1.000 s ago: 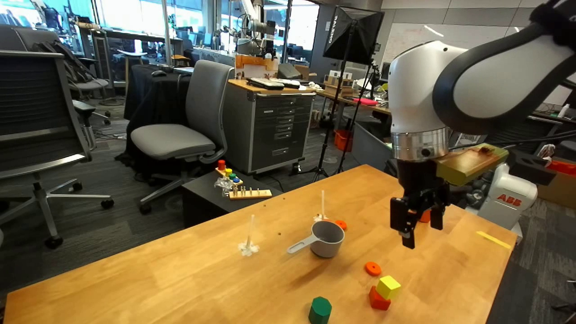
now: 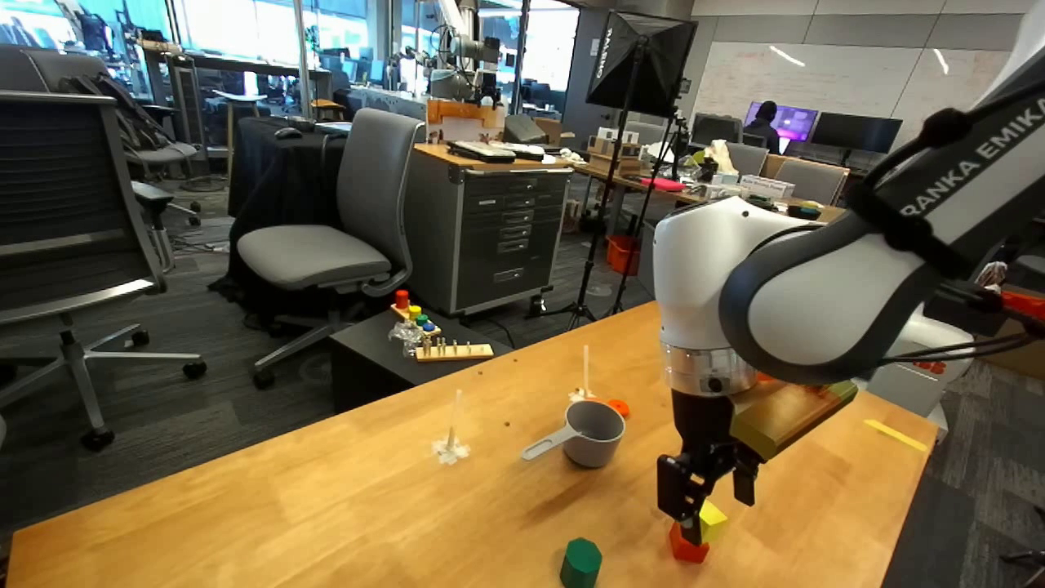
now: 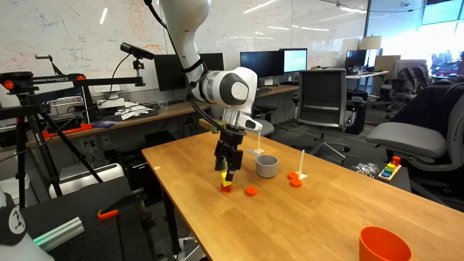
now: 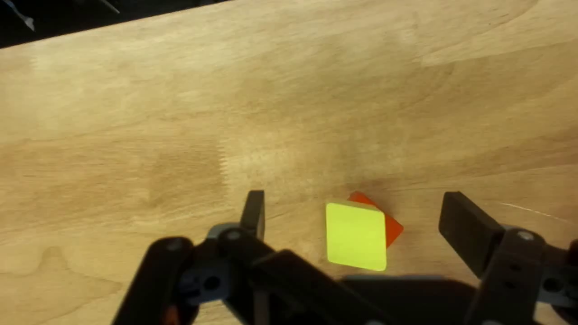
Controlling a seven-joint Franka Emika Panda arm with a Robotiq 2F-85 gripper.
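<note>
A yellow cube (image 4: 356, 236) rests on top of a red block (image 4: 394, 229), the two turned at different angles in the wrist view. My gripper is open, its fingers apart on either side of the stack with bare table showing in the gaps. From the first exterior view, the gripper (image 2: 713, 505) hangs low over the yellow cube (image 2: 712, 521), one finger in front of it and of the red block (image 2: 688, 545). In the second exterior view a finger partly covers the yellow cube (image 3: 226, 179); the red block (image 3: 226, 187) shows below.
Close by stand a green block (image 2: 580, 563) and a grey cup with a handle (image 2: 594, 437). Orange rings (image 3: 251, 191) lie about, and two upright pegs (image 3: 301, 164) rise from the table. An orange cup (image 3: 382, 245) sits farther along, with open table between.
My gripper has come down and to the left in the first exterior view, from above bare table to the yellow cube. The stack looks unmoved.
</note>
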